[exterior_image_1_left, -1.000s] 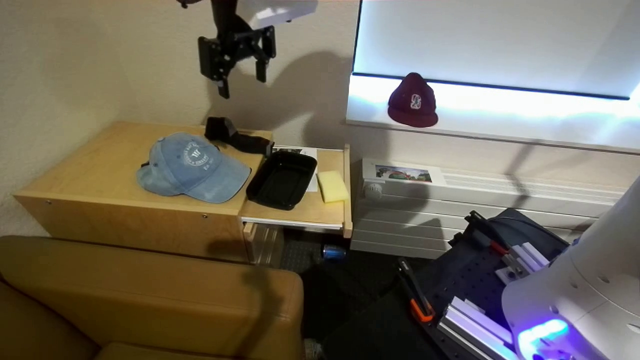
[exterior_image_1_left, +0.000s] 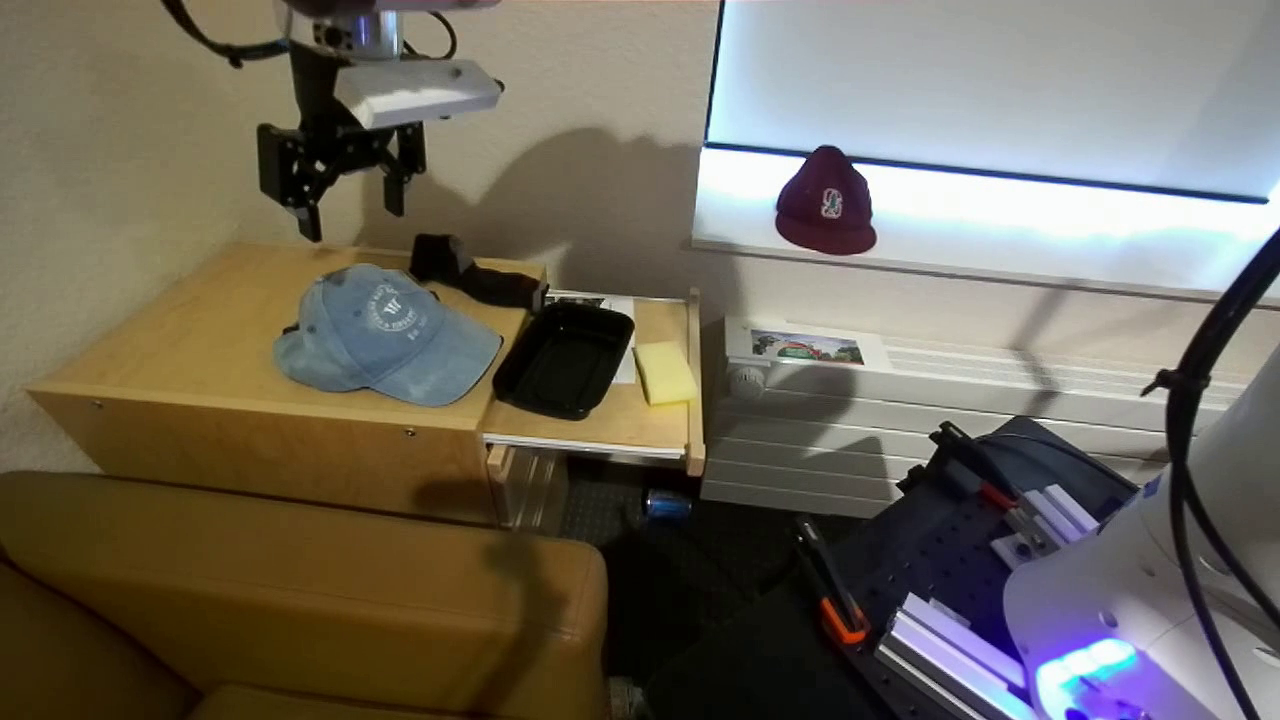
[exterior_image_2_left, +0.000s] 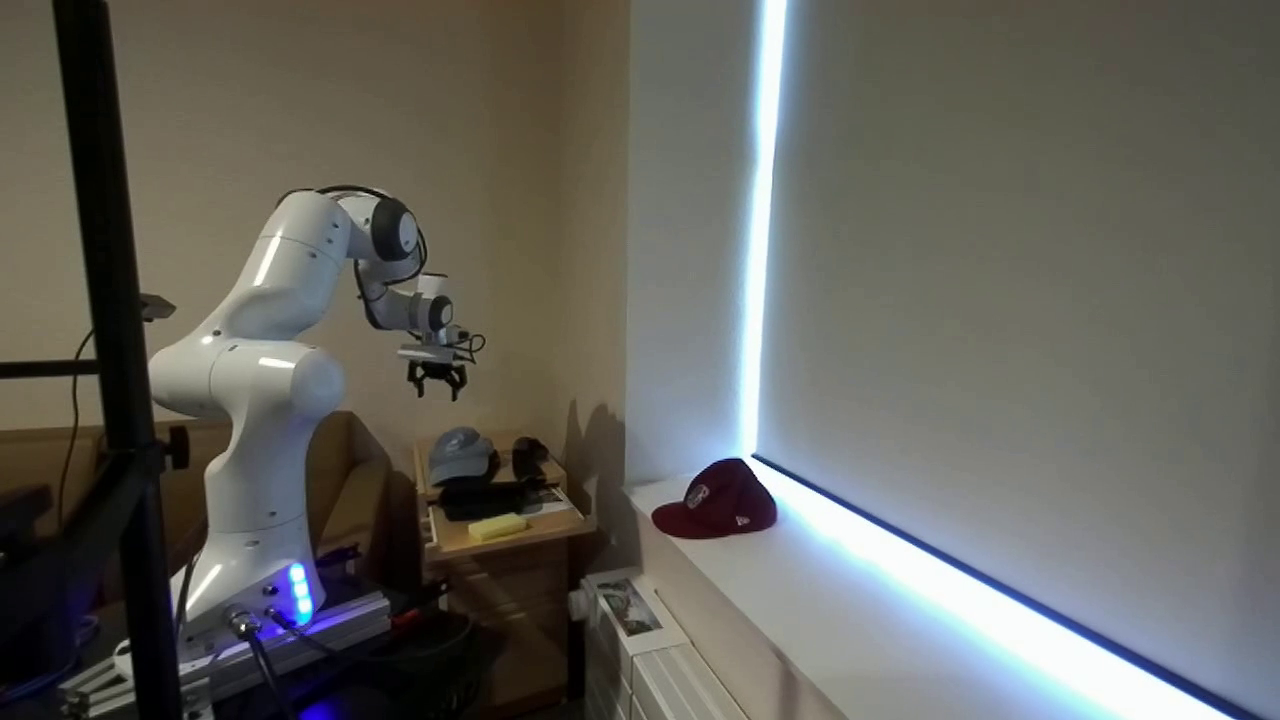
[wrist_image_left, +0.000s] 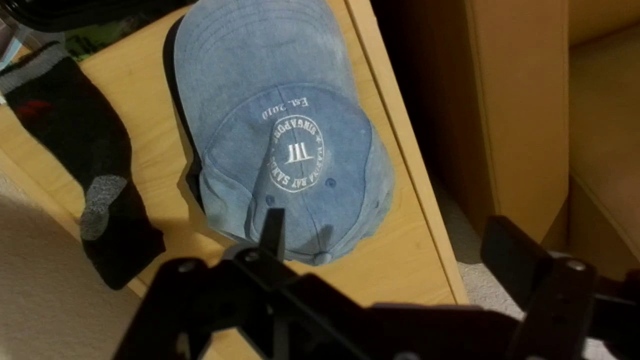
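Observation:
My gripper (exterior_image_1_left: 356, 216) hangs open in the air above the wooden cabinet (exterior_image_1_left: 204, 348), its fingers wide apart and nothing between them. Below it, a light blue cap (exterior_image_1_left: 384, 336) rests on the cabinet top with its brim toward the pulled-out drawer. From the wrist view the cap (wrist_image_left: 288, 138) lies just beyond my fingertips, with white lettering on its front. A dark sock (wrist_image_left: 78, 126) with grey patches lies beside the cap along the wall side. The second exterior view shows the gripper (exterior_image_2_left: 435, 394) well above the cap (exterior_image_2_left: 461, 456).
A black tray (exterior_image_1_left: 564, 360) and a yellow sponge (exterior_image_1_left: 666, 372) sit on the drawer surface. A maroon cap (exterior_image_1_left: 828, 204) stands on the windowsill. The tan sofa (exterior_image_1_left: 300, 576) borders the cabinet's front; walls close in behind and at the left.
My gripper has moved left and somewhat lower, from above the sock and tray side to above the blue cap. It stays open. The objects have not moved.

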